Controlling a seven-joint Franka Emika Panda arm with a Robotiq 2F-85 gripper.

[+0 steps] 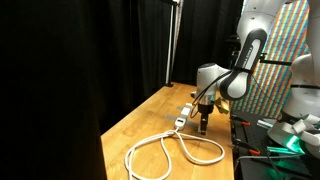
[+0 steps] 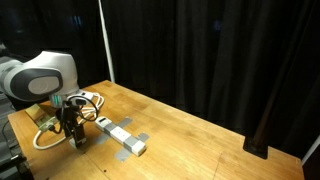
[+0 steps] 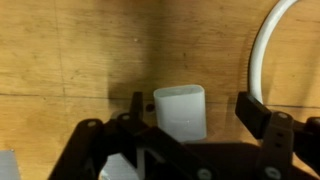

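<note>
A small pale block with rounded corners (image 3: 181, 112) lies on the wooden table, close to a dark seam in its top. My gripper points down over it, open. One finger stands on each side of the block, and bare wood shows between the block and each finger. In the first exterior view, the gripper (image 1: 204, 124) is low at the tabletop and mostly hides the block. From the second exterior view, the gripper (image 2: 77, 140) is down near the table at the left, and I cannot make out the block.
A white cable (image 1: 135, 154) loops over the table, and part of the cable (image 3: 262, 45) runs just right of the gripper. Pale blocks in a row (image 2: 121, 135) lie beside grey patches. The table's right side (image 2: 220, 150) is clear.
</note>
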